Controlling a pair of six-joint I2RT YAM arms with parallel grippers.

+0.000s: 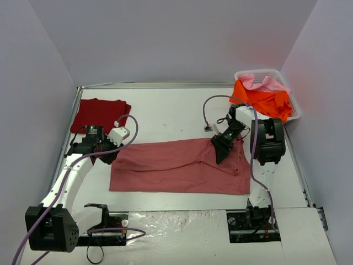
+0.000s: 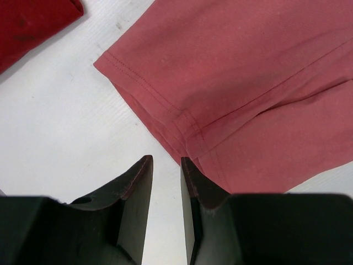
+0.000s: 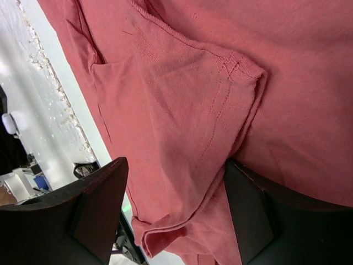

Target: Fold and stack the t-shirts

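A dusty-red t shirt (image 1: 160,180) lies spread wide across the table, its upper part folded down lengthwise. In the left wrist view a hemmed end of the shirt (image 2: 220,99) lies beyond my left gripper, which is part open over bare table with nothing between its fingers. My right gripper is over the shirt's right part, fingers apart. Between and beyond them runs a loose flap (image 3: 187,110) with a stitched hem, lying on the cloth; no grip on it shows. A dark red folded shirt (image 1: 99,115) rests at the back left.
A white basket (image 1: 297,110) at the back right holds orange cloth (image 1: 265,102) and pink cloth (image 1: 270,84). White table shows clear behind the spread shirt, in the middle. Walls close in the left, back and right.
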